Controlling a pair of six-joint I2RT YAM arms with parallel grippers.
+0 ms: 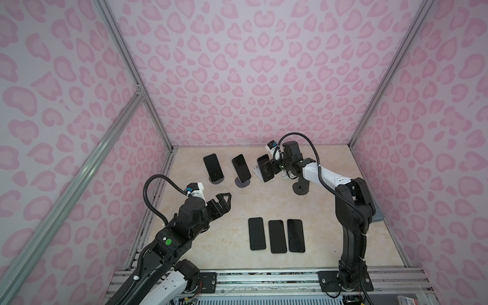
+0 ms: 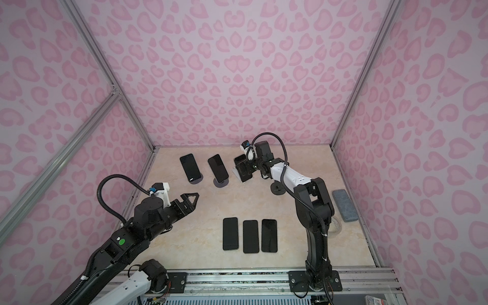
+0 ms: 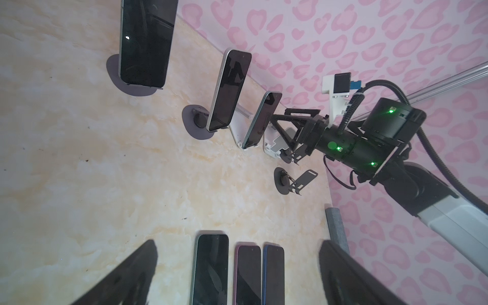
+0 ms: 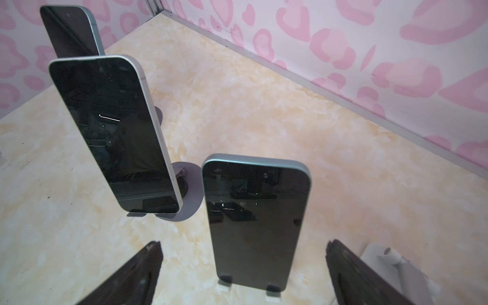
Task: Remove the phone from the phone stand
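Observation:
In the right wrist view a phone with a bluish edge point(image 4: 256, 228) leans on a pale stand whose two lower tabs show under it. My right gripper is open, its fingers apart on either side of that phone with gaps to both edges. A silver-edged phone point(image 4: 117, 137) rests on a grey round-based stand point(image 4: 190, 195) to the left, and another phone point(image 4: 70, 30) shows partly behind it. My left gripper point(image 1: 227, 199) hangs open over the left of the table, empty and clear of the phones.
Three phones lie flat near the front: one point(image 1: 257, 233) on the left, one point(image 1: 277, 236) in the middle, one point(image 1: 295, 235) on the right. An empty dark stand point(image 1: 301, 189) is at the right. A grey cloth-like item point(image 2: 345, 204) lies by the right edge. The table centre is clear.

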